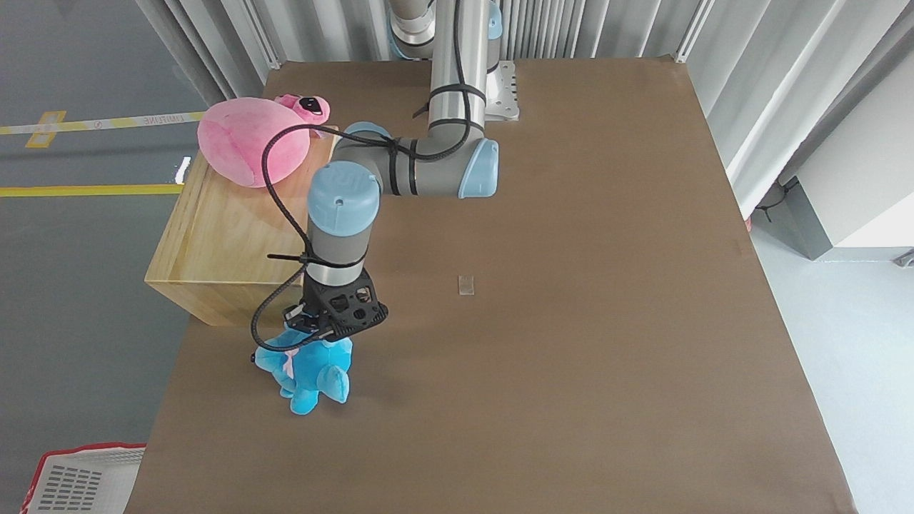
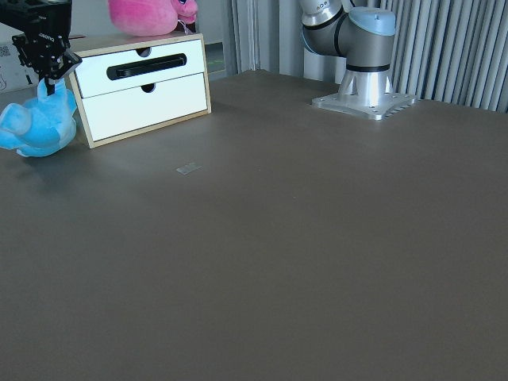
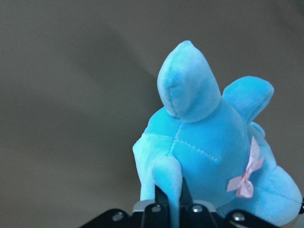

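Note:
The blue plush bear [image 1: 317,377] with a pink bow hangs from my gripper [image 2: 49,83] beside the near end of the wooden drawer box. In the wrist view one of the bear's limbs [image 3: 167,175] is pinched between the dark fingers at the bottom edge, and its body [image 3: 209,147] fills the right half. The gripper is shut on that limb. The bear's face is mostly hidden in all views.
The drawer box [image 1: 214,248] has two white drawers [image 2: 144,104] and carries a pink plush toy [image 1: 244,141] on top. The brown table [image 1: 600,325] is clear to the right. A red-rimmed basket [image 1: 81,480] stands off the table's near left.

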